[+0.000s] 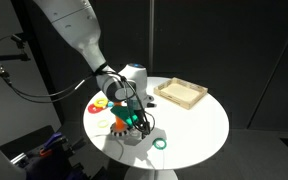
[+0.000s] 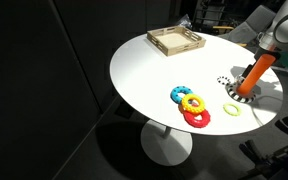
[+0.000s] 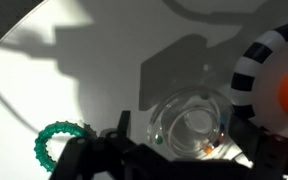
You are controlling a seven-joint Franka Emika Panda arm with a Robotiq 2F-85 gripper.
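My gripper stands open over the white table, fingers apart on either side of a clear, round, transparent object [image 3: 194, 122] in the wrist view. Whether the fingers touch it I cannot tell. To its right there is an orange cone [image 2: 252, 75] on a black-and-white striped base [image 3: 264, 60]; the cone is upright in exterior view 2. A green ring [image 3: 54, 145] lies flat on the table at the left of the wrist view. In exterior view 1 the gripper [image 1: 139, 128] is low beside the cone, and the clear object is hard to make out.
A shallow wooden tray [image 2: 176, 41] sits at the far part of the round table [image 2: 134, 75]. Blue [image 2: 179, 94], yellow [image 2: 193, 103] and red [image 2: 197, 119] rings lie together near the edge, with a pale yellow ring [image 2: 232, 109] close by. The table between is clear.
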